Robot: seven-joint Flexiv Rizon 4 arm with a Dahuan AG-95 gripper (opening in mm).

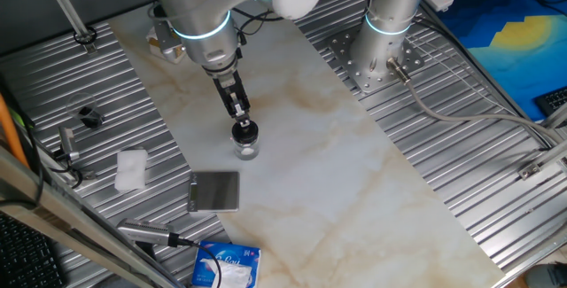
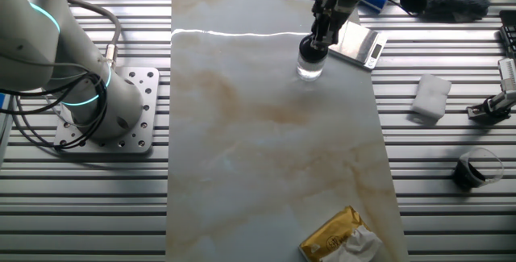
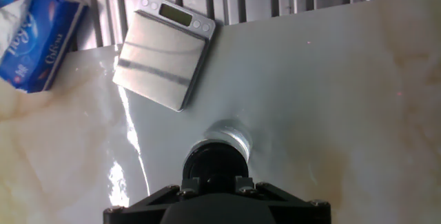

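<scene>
A clear jar (image 2: 310, 71) with a black lid (image 1: 246, 134) stands on the marbled board. My gripper comes down at the lid from above, its fingers (image 3: 244, 184) on either side of the lid and shut on it. From the wrist, the lid (image 3: 216, 162) covers much of the jar, and a strip of clear glass (image 3: 233, 136) shows past its far edge. Lid and jar body line up closely in exterior view 1; whether they are fully seated cannot be seen.
A flat silver scale (image 1: 213, 191) lies close to the jar at the board's edge. Farther off are a blue tissue pack (image 1: 227, 264), a gold pack (image 2: 340, 236), a white block (image 2: 432, 96) and a clear cup (image 2: 484, 166). Much of the board (image 2: 266, 157) is bare.
</scene>
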